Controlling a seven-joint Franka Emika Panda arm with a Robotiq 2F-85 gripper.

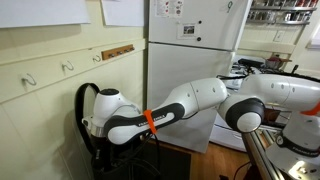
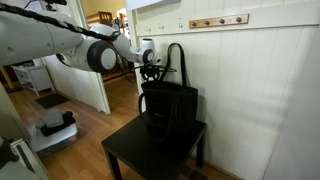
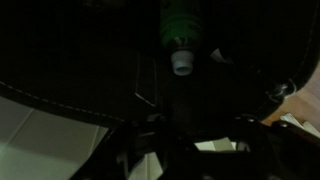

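A black tote bag stands upright on a low black table, its tall strap loops rising against the wall. My gripper hangs pointing down at the bag's opening; exterior view 1 has the gripper beside the strap. Looking into the bag, the wrist view shows a green bottle with a white cap, apart from my gripper's dark shape along the lower edge. The fingers are too dark and small to judge how far apart they stand.
A wooden rail with hooks is fixed to the white wall above the bag. The white fridge stands behind the arm. In exterior view 2, a grey and black object lies on the wooden floor at left, with open floor between.
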